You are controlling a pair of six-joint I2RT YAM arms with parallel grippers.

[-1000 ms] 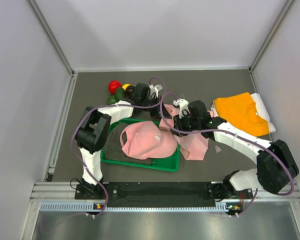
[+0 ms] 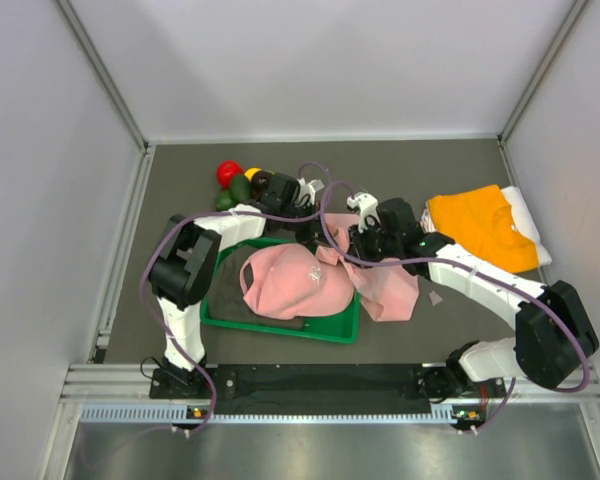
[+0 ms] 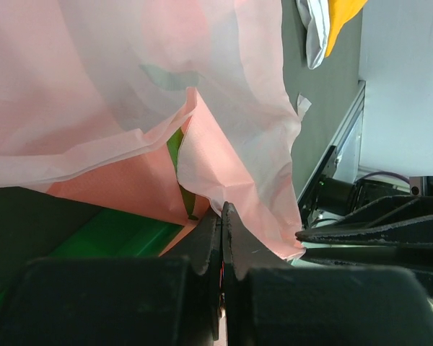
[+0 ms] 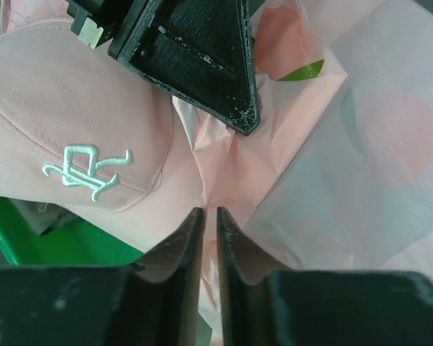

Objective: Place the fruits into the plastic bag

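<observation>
The pink plastic bag (image 2: 385,295) lies right of the green basket, its crumpled edge beneath both grippers. My left gripper is shut at that edge; whether film is between its tips is unclear. My right gripper is over the bag's folds, its fingertips close together with a narrow gap, pink film showing behind them. A red fruit (image 2: 230,174), green fruits (image 2: 240,188) and a yellow one partly hidden sit at the back left, behind my left arm.
The green basket (image 2: 325,330) holds dark cloth and a pink cap (image 2: 290,285). An orange cloth (image 2: 480,225) on white fabric lies at the right. Bare table is at the back centre and front right.
My left gripper has moved slightly down and toward the front since a second ago, with the bag's edge shifting a little. The right gripper has moved only slightly.
</observation>
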